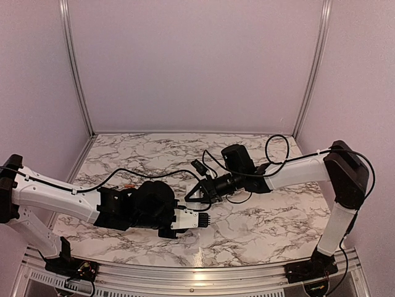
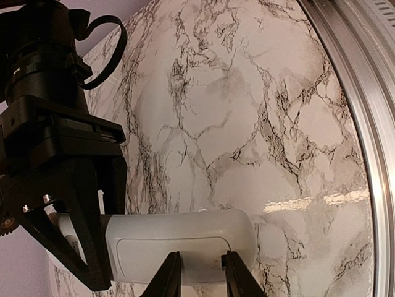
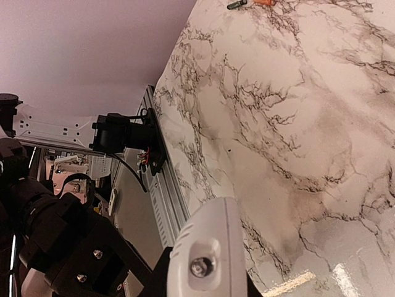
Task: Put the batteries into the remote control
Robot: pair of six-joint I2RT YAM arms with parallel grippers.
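Observation:
A white remote control [image 2: 166, 247] is held in the air by both grippers. My right gripper [image 1: 196, 195] is shut round one end of it, its black fingers [image 2: 86, 247] visible in the left wrist view. My left gripper is shut on the other part, fingertips on its side. In the right wrist view the remote [image 3: 207, 244] appears end-on, showing a small round metal spot in a recess. Small batteries, one dark [image 3: 236, 4] and one orange [image 3: 264, 2], lie on the table at the top edge of that view.
The marble table [image 1: 284, 223] is clear around both arms, with metal rails [image 1: 234, 271] along the front edge and walls at back and sides. The left arm hides much of the table's left part in the top view. Black cables loop above both arms.

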